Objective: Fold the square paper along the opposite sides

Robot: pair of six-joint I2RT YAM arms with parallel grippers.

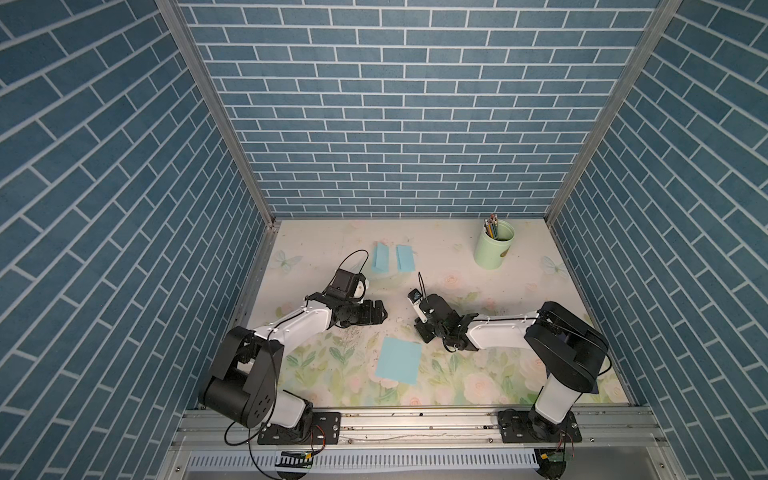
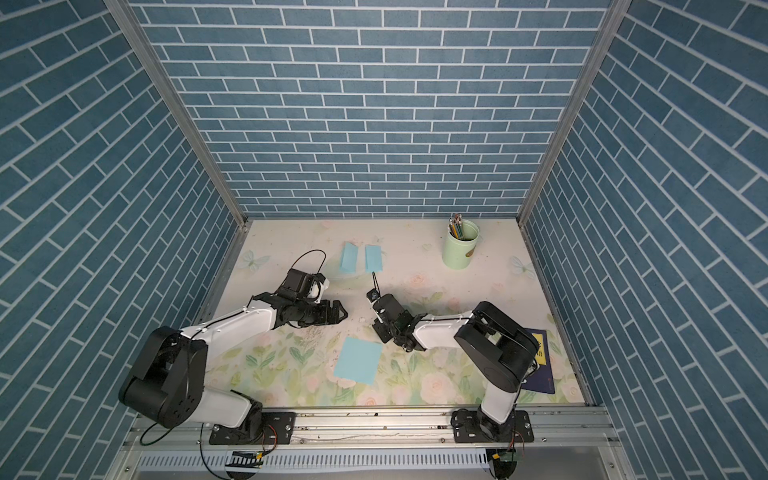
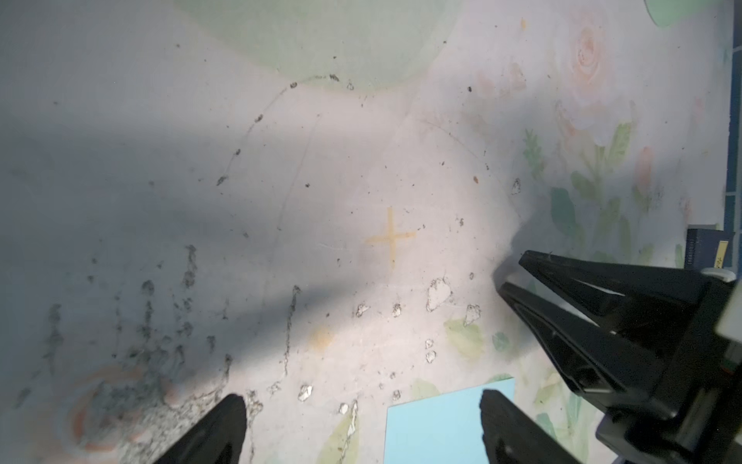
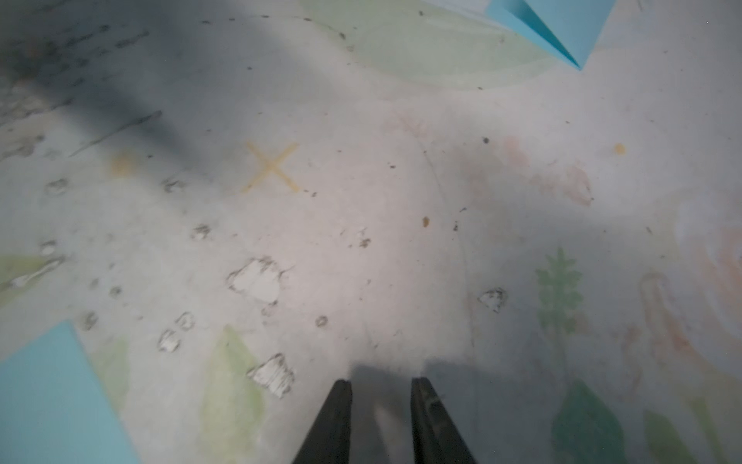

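A flat light-blue square paper [image 1: 398, 360] lies at the front middle of the table; its upper part shows in the left wrist view and a corner in the right wrist view. Two folded blue papers, one at left [image 1: 381, 257] and one at right [image 1: 405, 257], rest farther back. Above the table, behind and left of the square, my left gripper [image 1: 381, 312] is open with nothing between its fingers. Near the square's far right corner hovers my right gripper, its fingers part open with bare table showing between them. Neither gripper touches the square.
A green cup [image 1: 490, 246] of pencils stands at the back right. On the right edge lies a dark blue and yellow booklet [image 2: 542, 360], partly behind the right arm. The middle of the table between the papers is clear.
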